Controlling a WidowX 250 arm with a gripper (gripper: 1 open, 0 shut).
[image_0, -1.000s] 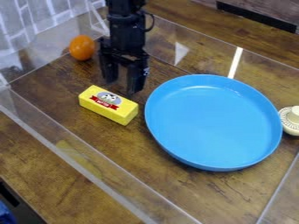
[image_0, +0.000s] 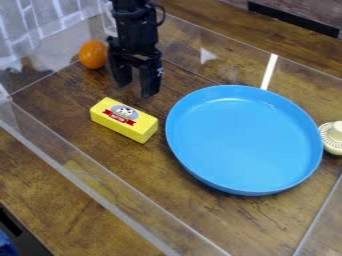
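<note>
The dark robot arm (image_0: 135, 40) reaches down from the top, its gripper (image_0: 135, 81) low over the wooden table, behind a yellow box (image_0: 124, 120) with a red label. Whether the fingers are open or shut is hard to tell in the dark blur. An orange round object (image_0: 92, 54) lies to the left of the gripper. A large blue plate (image_0: 245, 140) fills the right middle of the table.
A pale round item (image_0: 333, 138) sits at the right edge, and a thin white strip (image_0: 267, 72) lies behind the plate. Clear panels border the table. Bare wood (image_0: 67, 170) is at the front left.
The gripper has shifted slightly to the left over the last second. The box, orange object and plate look unmoved.
</note>
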